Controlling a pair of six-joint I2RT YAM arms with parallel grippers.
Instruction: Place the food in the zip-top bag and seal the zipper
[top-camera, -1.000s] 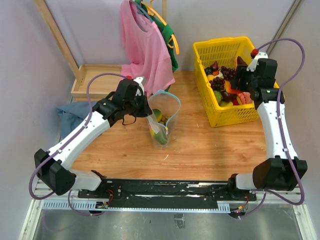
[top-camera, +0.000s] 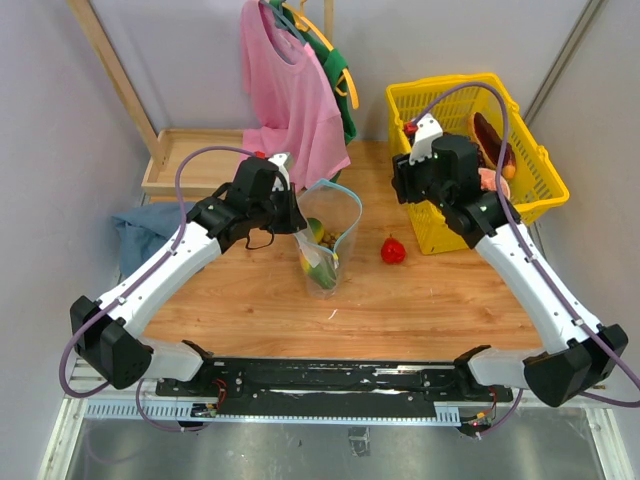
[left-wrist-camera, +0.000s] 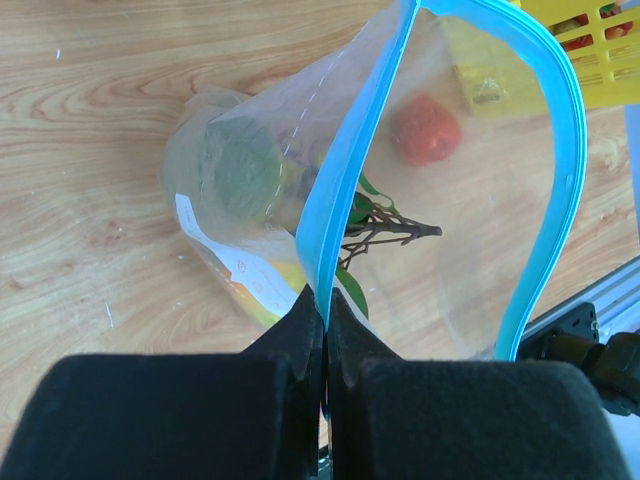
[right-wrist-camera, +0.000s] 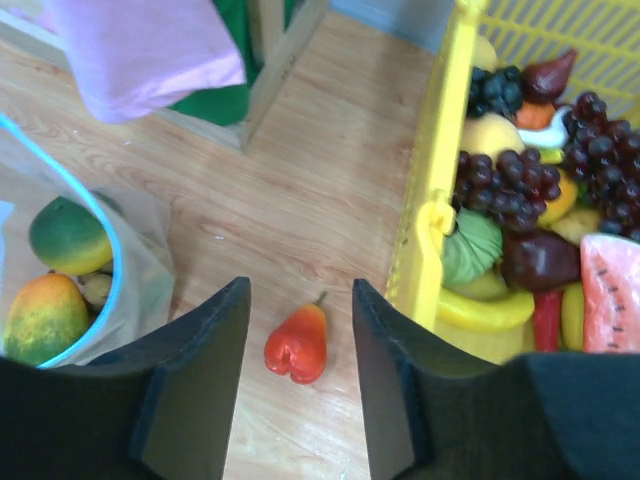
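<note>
The clear zip-top bag (top-camera: 345, 215), rimmed in blue, stands with its mouth wide and several foods inside, among them a green-and-orange mango (right-wrist-camera: 70, 237). My left gripper is shut on the near edge of the bag's blue rim. A red wax-apple-like fruit (top-camera: 393, 250) shows against the table between bag and crate, outside the bag. My right gripper is open over that area, its fingers apart; the red fruit (right-wrist-camera: 297, 345) appears in the gap between them but lies lower, clear of both fingers.
A yellow crate (top-camera: 440, 235) full of fruit and vegetables stands to the right. Pink cloth (top-camera: 290, 90) hangs at the back above a wooden tray (top-camera: 190, 150). Bare tabletop (top-camera: 440, 310) lies in front of the crate.
My right arm has swung left from above the crate to its left side. The red fruit, not to be seen between bag and crate a second ago, now shows there. The left arm and bag look unmoved.
</note>
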